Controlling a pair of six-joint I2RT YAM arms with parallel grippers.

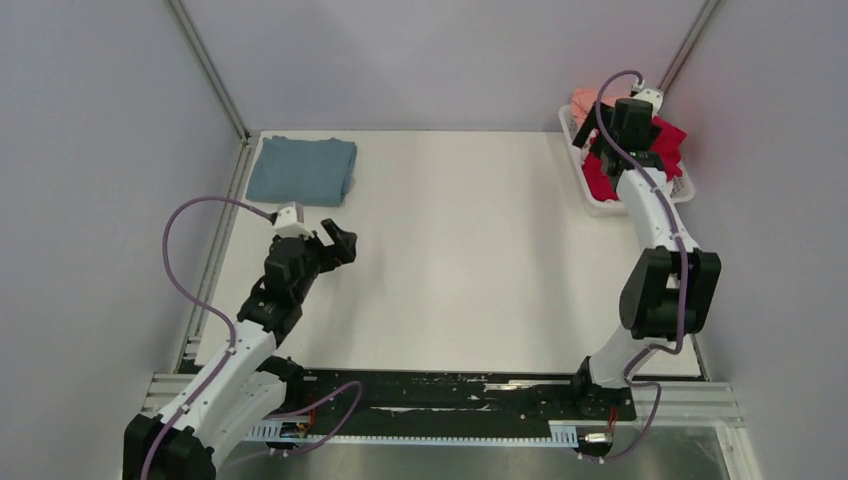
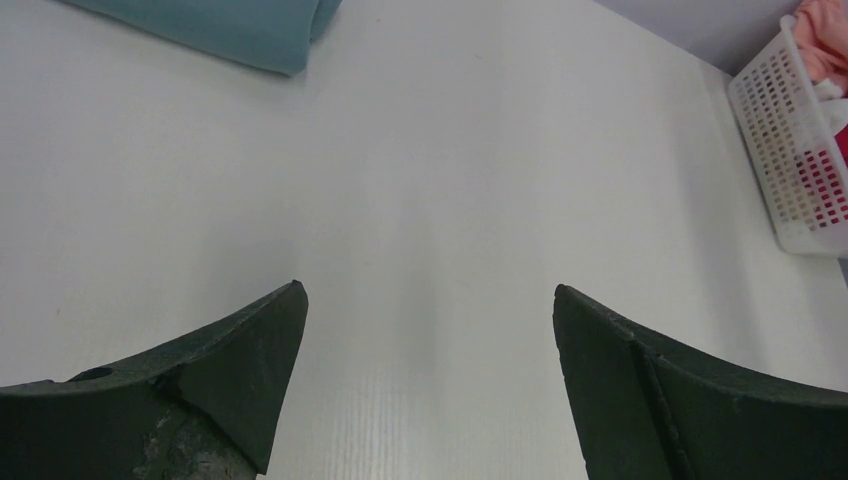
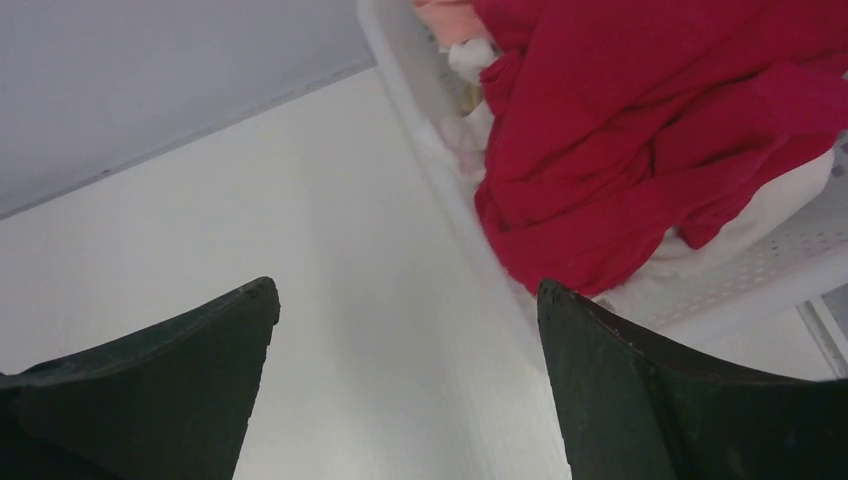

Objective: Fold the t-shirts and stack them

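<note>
A folded teal shirt (image 1: 300,170) lies at the back left of the white table; its edge shows in the left wrist view (image 2: 250,30). A white basket (image 1: 590,200) at the back right holds red cloth (image 3: 620,150), salmon cloth (image 1: 590,98) and white cloth. My right gripper is open over the basket's left side, nothing between its fingers, the red cloth just ahead. My left gripper is open above the front left of the table, below the teal shirt in the top view, with nothing between its fingers.
The middle of the table (image 1: 440,250) is bare. Walls stand at the back and both sides, close behind and right of the basket. A dark strip and rail run along the front edge.
</note>
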